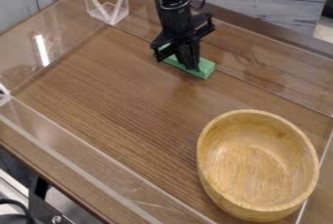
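Observation:
The black robot arm hangs down from the top centre, its gripper (181,53) low over a green rectangular object (198,68) on the wooden table (124,121). The gripper looks narrow at its tip, and the arm covers the upper left part of the green object. Whether anything is between the fingers cannot be made out.
A large yellow round bowl (256,169) fills the lower right. A clear plastic item (107,6) stands at the top left. The middle and left of the table are bare.

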